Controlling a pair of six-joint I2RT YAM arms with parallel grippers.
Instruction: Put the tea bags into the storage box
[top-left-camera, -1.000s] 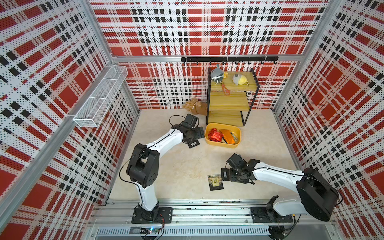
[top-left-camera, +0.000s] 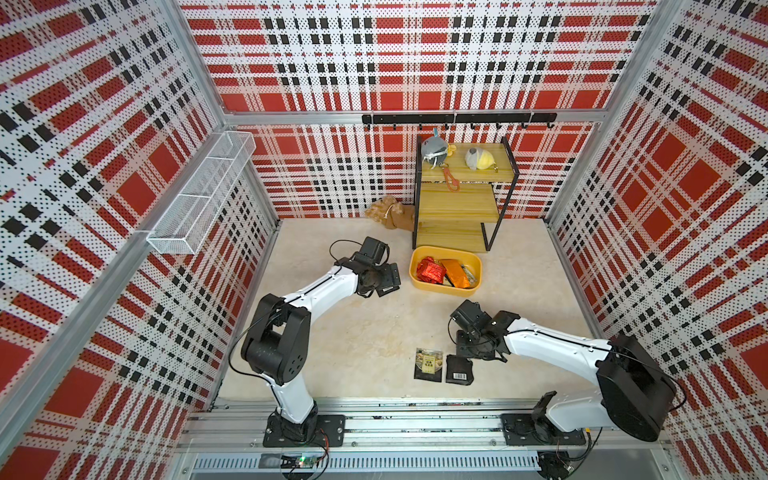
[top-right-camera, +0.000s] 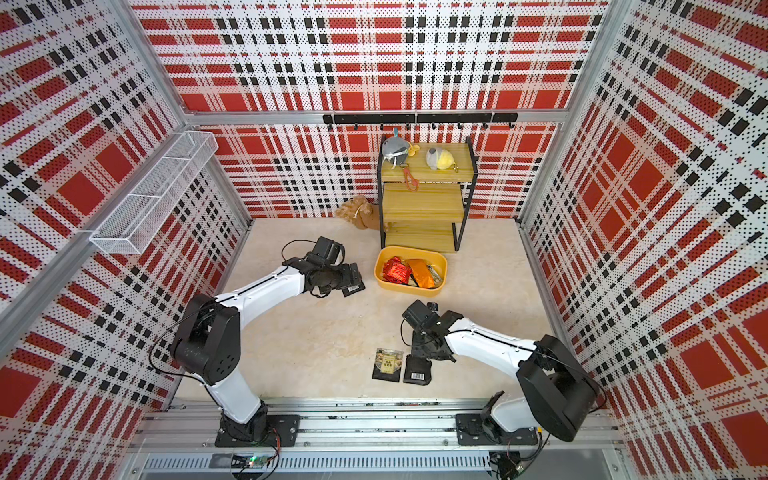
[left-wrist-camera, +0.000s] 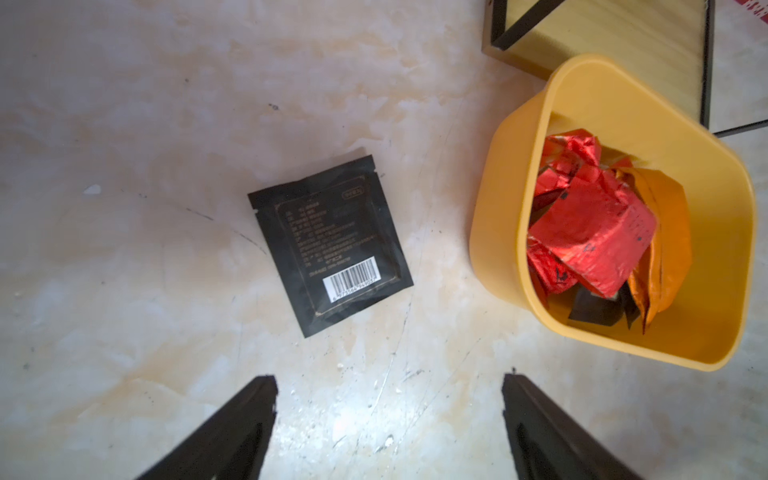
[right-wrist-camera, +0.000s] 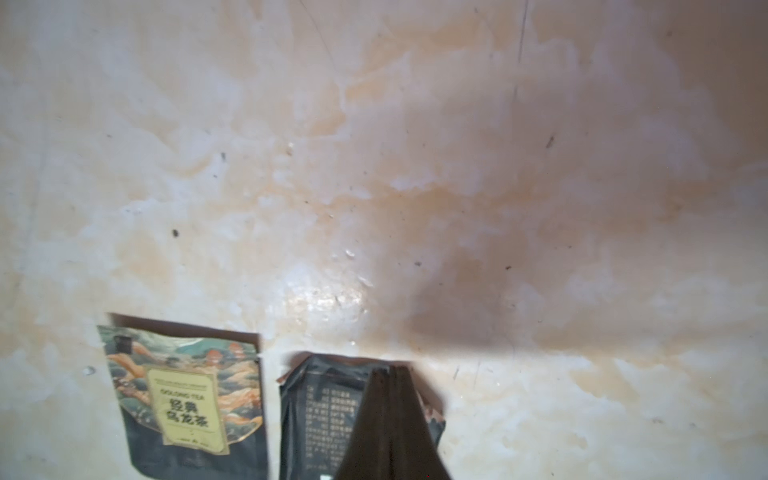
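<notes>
Flat on the table lies a black tea bag with a barcode (left-wrist-camera: 320, 200), beside the yellow storage box (left-wrist-camera: 505, 232). My left gripper hangs over the table, open and empty, its fingers spread below that bag in the left wrist view. Near the front edge, a patterned oolong tea bag (right-wrist-camera: 209, 376) lies left of a dark tea bag (right-wrist-camera: 318, 416), printed side up. My right gripper is shut, its fingertips overlapping the dark bag from above; no bag material shows between them. Part of this bag is hidden behind the fingers.
Inside the box are a red packet (top-left-camera: 429, 270) and an orange packet (top-left-camera: 457, 274). Behind it stands a wooden shelf rack (top-left-camera: 456, 200) with plush toys on top. A brown plush (top-left-camera: 392, 213) sits left of the rack. The middle of the table is clear.
My right gripper reached for the dark tea bag, but its fingers closed without catching it. The dark bag by my right gripper has turned and shifted toward the front edge; the oolong bag has straightened slightly. My left gripper has moved a little left, away from the box.
</notes>
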